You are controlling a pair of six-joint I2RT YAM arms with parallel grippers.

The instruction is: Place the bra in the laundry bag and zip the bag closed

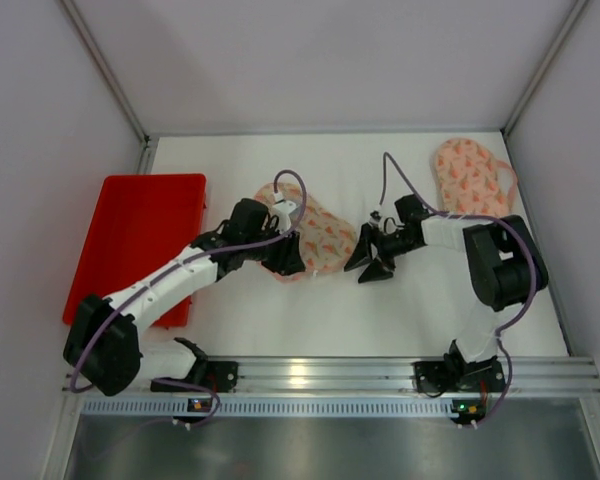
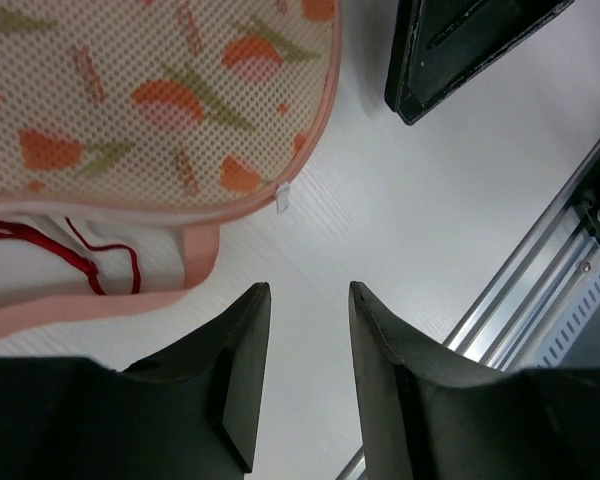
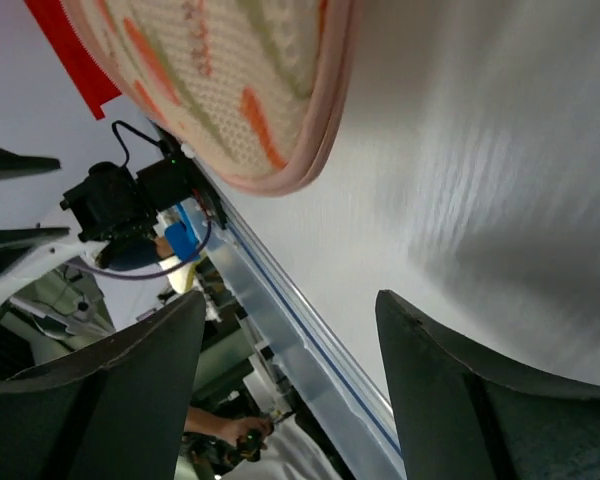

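A cream mesh laundry bag (image 1: 325,238) with an orange print lies flat mid-table. In the left wrist view, its pink-edged mouth (image 2: 199,255) gapes, and thin red straps (image 2: 55,252), seemingly a bra's, show inside; any other part of the bra is hidden. A small pale tab (image 2: 282,197) sits on the bag's edge. My left gripper (image 1: 286,264) is over the bag's near part, fingers apart with nothing between them. Just right of the bag's right end, my right gripper (image 1: 367,266) stands open and empty; that rounded end (image 3: 290,165) is close by in the right wrist view.
A red bin (image 1: 135,240) stands on the left side of the table. Another printed bag (image 1: 470,178) lies at the far right corner. The white table is bare between the bag and the front rail (image 1: 330,370).
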